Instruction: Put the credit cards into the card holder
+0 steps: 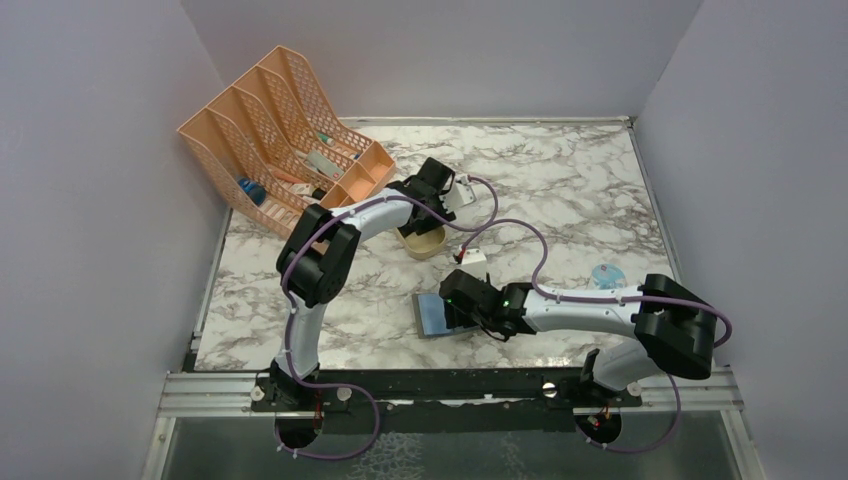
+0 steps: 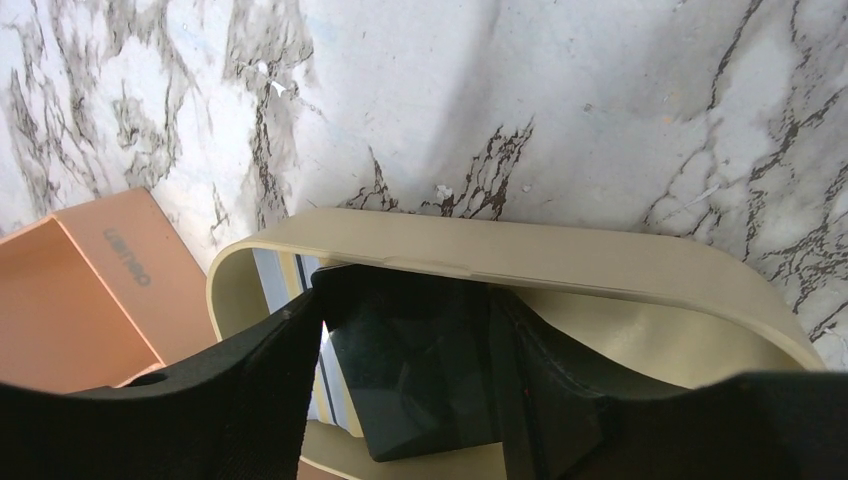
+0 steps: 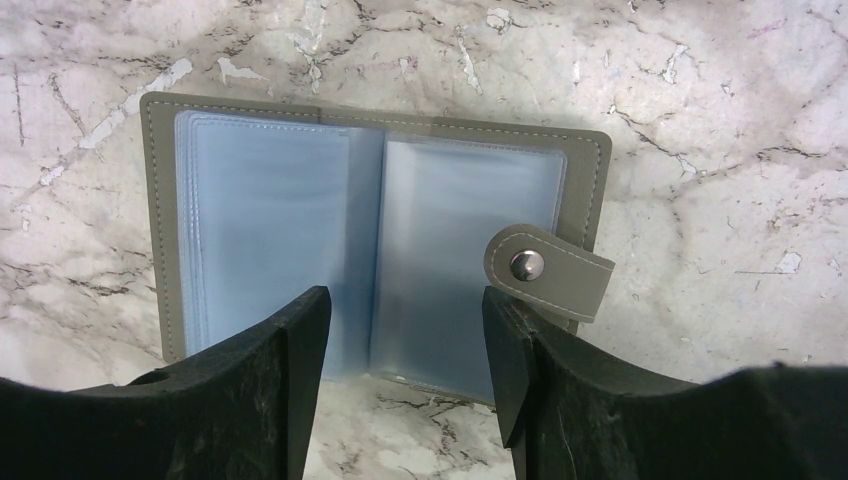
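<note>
In the left wrist view a black card (image 2: 410,365) leans in a beige oval box (image 2: 480,245). My left gripper reaches into the box with one finger at each side edge of that card; whether they press on it cannot be told. A striped blue, white and yellow card (image 2: 332,375) stands to its left, partly hidden by a finger. In the right wrist view the grey card holder (image 3: 590,190) lies spread flat, its clear bluish sleeves (image 3: 270,220) facing up. My right gripper is open just over its lower part, nothing between the fingers.
An orange slotted rack (image 1: 255,120) with several small items leans at the back left, close beside the box. A light-blue round item (image 1: 606,276) lies at the right. The back right of the marble table (image 1: 560,180) is clear.
</note>
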